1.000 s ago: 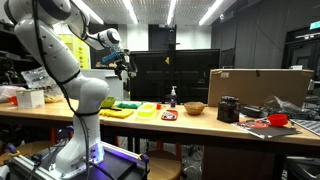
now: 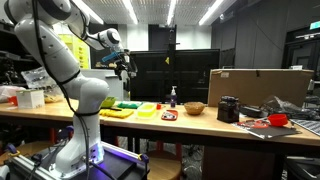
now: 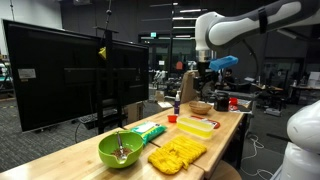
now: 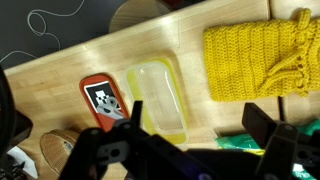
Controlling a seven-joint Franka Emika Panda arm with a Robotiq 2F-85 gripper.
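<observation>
My gripper is open high above the table, its two fingers wide apart at the lower edge of the wrist view with nothing between them. In exterior view 1 the gripper [image 2: 127, 75] hangs over the table's left half. Below it lie a yellow-rimmed clear tray [image 4: 158, 97], a yellow knitted cloth [image 4: 240, 65] and a red-framed tray [image 4: 103, 96] with a black-and-white pattern. The green-and-white packet [image 4: 232, 142] is partly covered by a finger. At the near end of exterior view 2 stands a green bowl [image 3: 122, 149] with something inside.
A wicker basket [image 2: 193, 109], a dark canister [image 2: 229, 109] and a pump bottle [image 2: 173, 98] stand on the table. Toward its right end lie red and dark flat items [image 2: 265, 130]. A large cardboard box [image 2: 258, 86] rises behind. Bare wood [image 3: 60, 162] shows beside the bowl.
</observation>
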